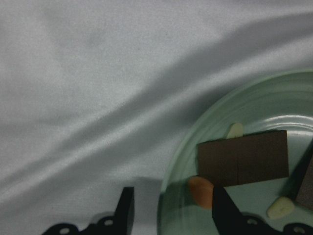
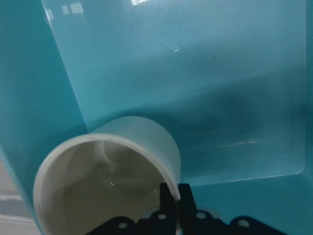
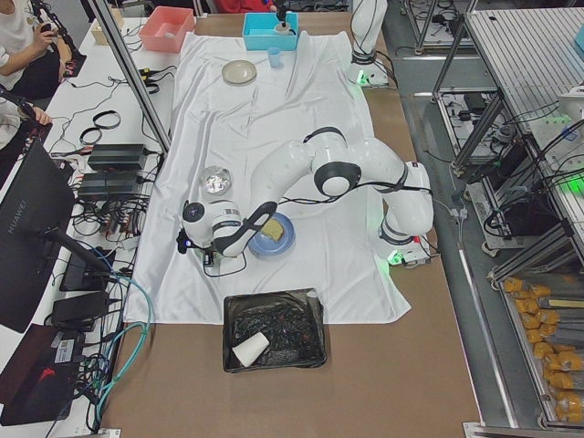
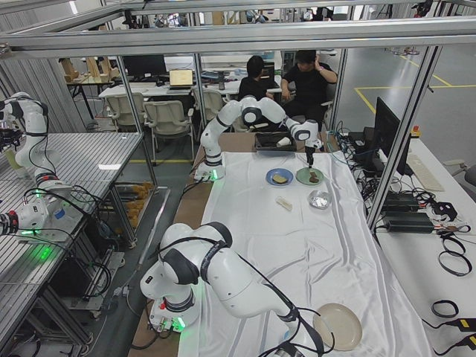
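Note:
My left gripper stands open, low over the left edge of a green plate point(image 4: 305, 172). The plate holds brown rectangular pieces point(image 1: 243, 154), an orange piece point(image 1: 198, 188) and small pale pieces point(image 1: 279, 208); one finger overlaps the orange piece. In the right wrist view my right gripper is shut on the rim of a white cup point(image 2: 142, 127), tilted inside a blue bin point(image 2: 220, 98).
A blue plate point(image 4: 274, 180) with yellow food, a foil dish point(image 3: 215, 180) and a beige plate point(image 3: 238, 71) share the white cloth. A black lined tray point(image 3: 274, 301) holds a white cylinder. The cloth's middle is fairly clear.

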